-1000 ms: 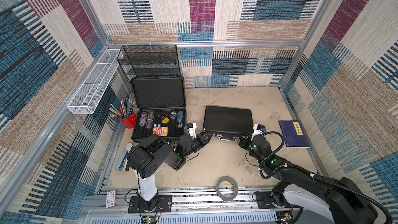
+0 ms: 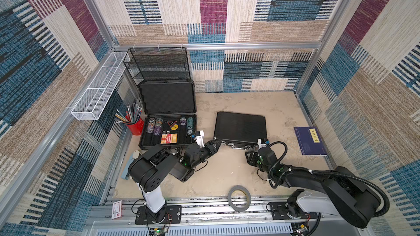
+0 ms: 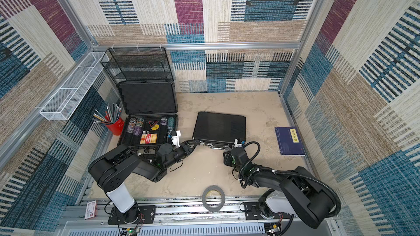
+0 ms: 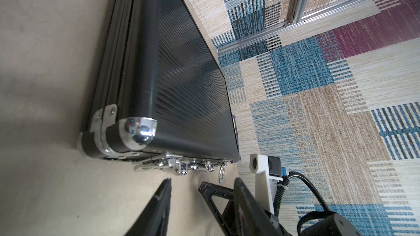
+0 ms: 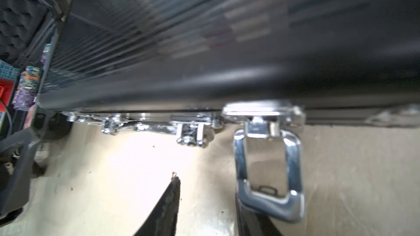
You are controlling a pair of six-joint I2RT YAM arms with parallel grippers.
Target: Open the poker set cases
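The closed black case (image 2: 240,127) lies flat on the table with its front latches toward me. In the right wrist view its near latch loop (image 5: 294,174) hangs down from the front, swung away from the body; the carry handle (image 5: 144,126) is left of it. My right gripper is part open just before that front, the loop close by its right finger, nothing between its fingers. My left gripper is part open and empty, near the case's left front corner (image 4: 140,130). The other poker case (image 3: 148,98) stands open at left, chips and cards inside.
A red pen cup (image 2: 135,125) stands left of the open case. A blue book (image 2: 309,140) lies at right. A roll of tape (image 2: 239,198) sits at the front edge. Table between the arms is clear.
My right gripper has moved left and slightly toward the front edge, away from the case's right front corner. The left gripper has drawn back slightly to the left. The case lid stays down.
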